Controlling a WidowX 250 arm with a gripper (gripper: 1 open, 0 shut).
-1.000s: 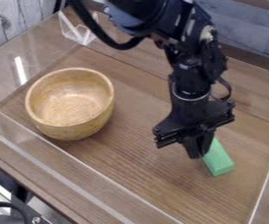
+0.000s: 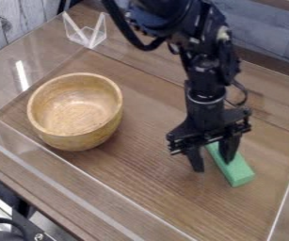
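The black gripper (image 2: 207,151) stands open low over the wooden table at the right, its fingers spread around and above a green rectangular block (image 2: 233,169). The block lies tilted on the table, its upper end partly hidden by the right finger. A tan wooden bowl (image 2: 73,109) sits at the left, well apart from the gripper.
A small clear plastic item (image 2: 87,30) is at the back left. The table (image 2: 134,198) is bare in front and between bowl and gripper. A raised edge runs along the back right.
The gripper has shifted slightly and its wrist looks turned a little compared with earlier. The green block and the bowl show little or no movement.
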